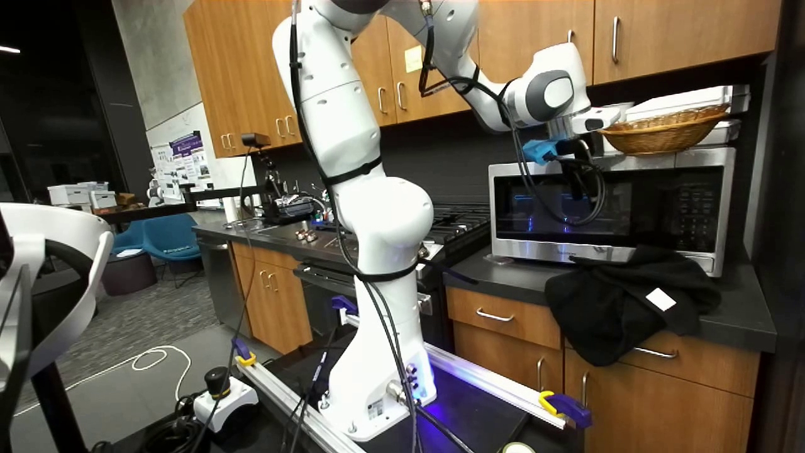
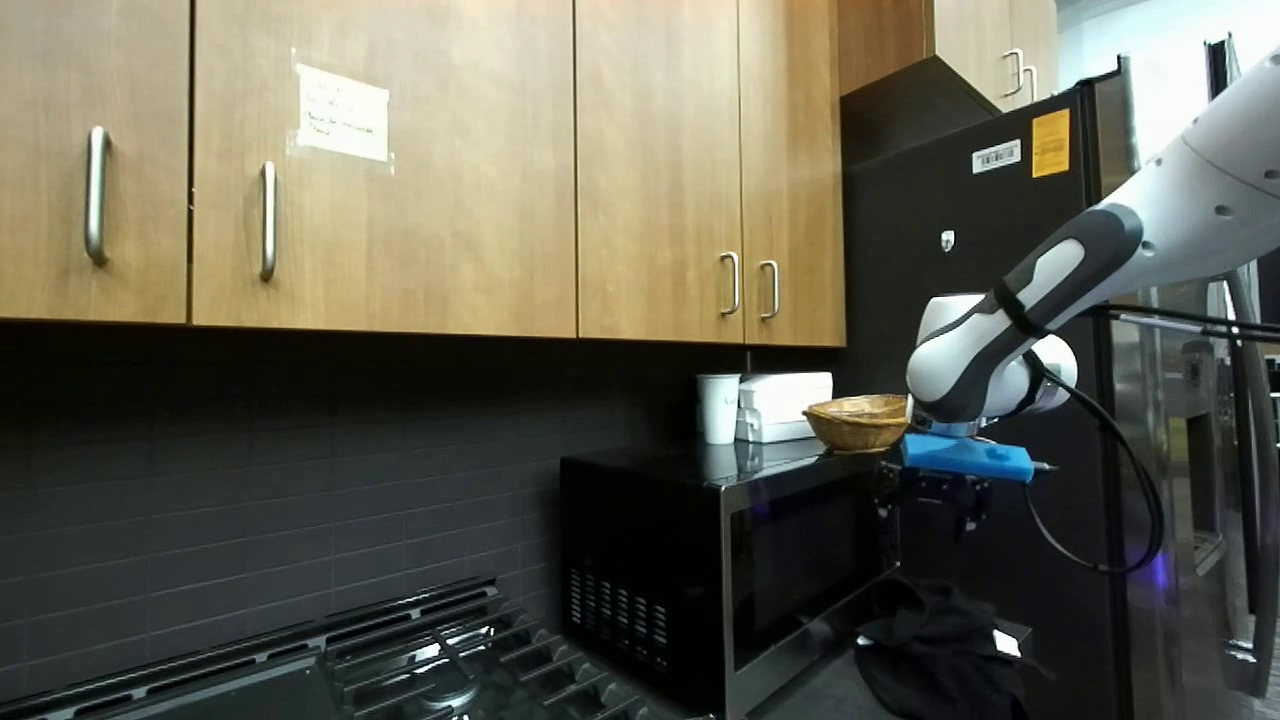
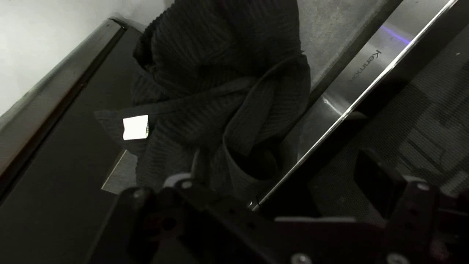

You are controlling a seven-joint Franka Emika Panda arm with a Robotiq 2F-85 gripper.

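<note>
My gripper (image 1: 579, 172) hangs in front of the upper part of the microwave door (image 1: 649, 200), fingers pointing down. In the wrist view the open gripper has its dark fingers (image 3: 380, 182) spread wide, with nothing held between them. A crumpled black cloth (image 3: 211, 88) with a white tag (image 3: 136, 127) lies below, apart from the gripper. Exterior view 1 shows this cloth (image 1: 626, 302) on the counter, draped over its front edge and partly over a drawer. A wicker basket (image 1: 664, 132) rests on top of the microwave, close to the hand.
White containers (image 2: 786, 402) and a white cup (image 2: 719, 408) stand on the microwave behind the basket. Upper cabinets (image 2: 660, 168) overhang the counter. The stove (image 2: 456, 666) is beside the microwave, the dark fridge (image 2: 972, 264) on the other side. A cable (image 1: 596, 215) loops below the hand.
</note>
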